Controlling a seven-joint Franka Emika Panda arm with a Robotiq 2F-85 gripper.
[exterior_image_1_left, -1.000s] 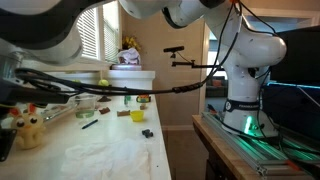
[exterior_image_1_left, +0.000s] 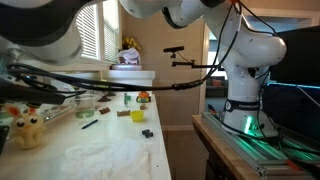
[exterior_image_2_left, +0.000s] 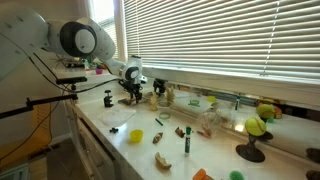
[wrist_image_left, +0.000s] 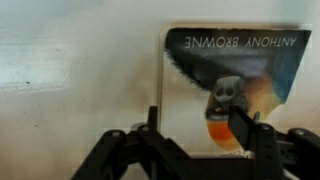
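Observation:
A thin book or card (wrist_image_left: 205, 65) lies flat on the pale surface in the wrist view, with "ANTHONY BROWNE" upside down along its dark edge and a dark face with an orange patch below. My gripper hangs over its near part. The fingers (wrist_image_left: 149, 130) stand apart and nothing shows gripped between them; whether they touch the book cannot be made out. In exterior view 2 the gripper (exterior_image_2_left: 134, 95) is small, at the far end of the counter. Exterior view 1 shows the arm (exterior_image_1_left: 70, 35) across the top, with its base at the right.
A white cloth (exterior_image_1_left: 105, 162) lies on the counter, with a yellow cup (exterior_image_1_left: 137, 116) and a small black object (exterior_image_1_left: 147, 133) beyond it. A pale figurine (exterior_image_1_left: 27, 128) stands close to the arm. Bottles and toys, including a green bottle (exterior_image_2_left: 188, 139), line the counter by the window.
The arm has risen slightly at the left of exterior view 1, its dark lower part still near the figurine's top. The counter objects have stayed put.

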